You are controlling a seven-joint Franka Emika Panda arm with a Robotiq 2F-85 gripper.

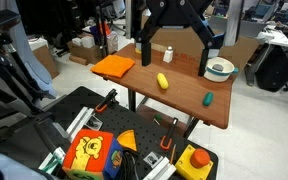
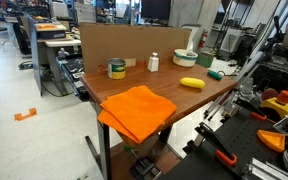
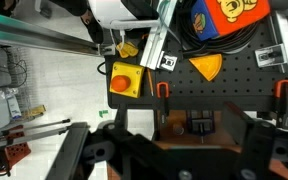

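Observation:
My gripper [image 1: 176, 60] hangs open near the top of exterior view 1, its fingers wide apart and nothing between them. In the wrist view its dark fingers [image 3: 89, 148] reach in from the lower corners, above the black base plate and the gap beside it. On the brown table, an orange cloth [image 2: 138, 111] overhangs the near edge. A yellow object [image 1: 162, 81] lies near the table's middle, and a small green one [image 1: 208, 99] lies toward its right side. The gripper touches none of them as far as I can see.
Behind these stand a white bottle [image 2: 152, 62], a can [image 2: 116, 69] and a white pot [image 1: 219, 68], with a cardboard panel [image 2: 134, 43] at the back. On the black base plate are a red-and-blue box [image 1: 89, 153], a yellow switch box with a red button [image 1: 198, 158] and cables.

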